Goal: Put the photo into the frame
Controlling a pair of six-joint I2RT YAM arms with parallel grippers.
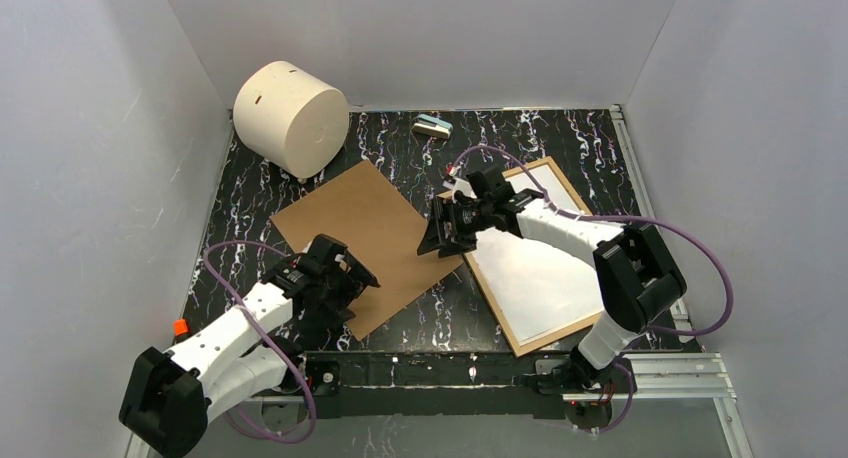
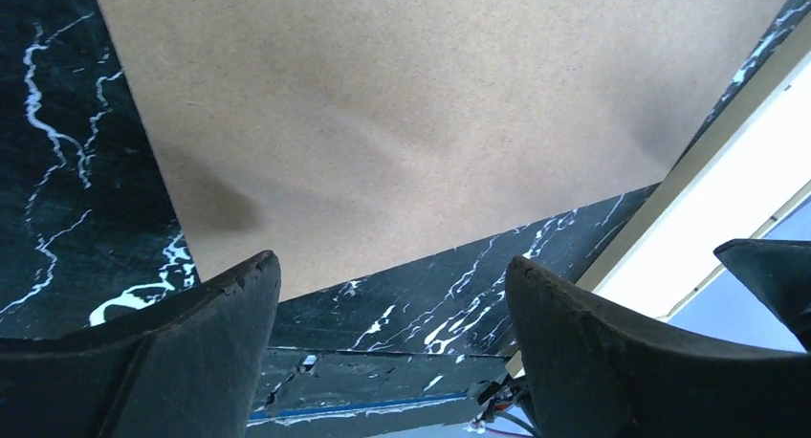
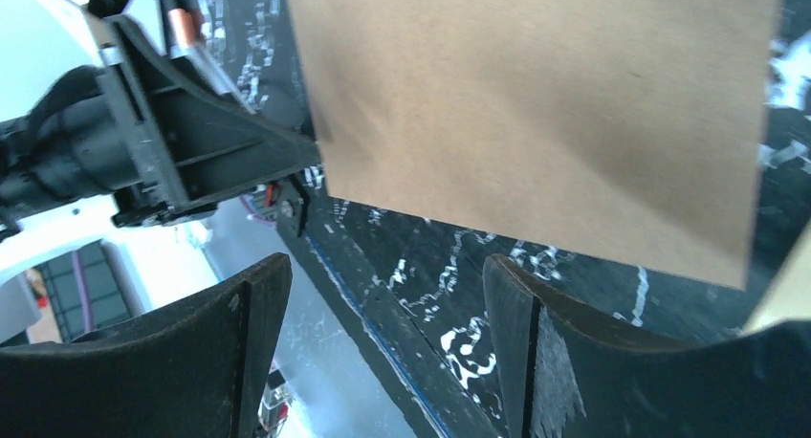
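A flat brown board (image 1: 350,218) lies askew on the dark marbled table. To its right is the wooden frame (image 1: 495,308), with a white inside (image 1: 540,283); whether that white is a photo, I cannot tell. My left gripper (image 1: 364,300) is open over the board's front part, its fingers (image 2: 191,333) spread with nothing between them. Near the board's right corner, my right gripper (image 1: 433,251) is also open and empty, its fingers (image 3: 545,342) apart. The right arm covers part of the frame's left side.
A large white cylinder (image 1: 285,118) lies at the back left, close behind the board. At the back middle sits a small stapler (image 1: 432,126). Grey walls (image 1: 420,38) close in the back and both sides. Bare table shows between board and cylinder.
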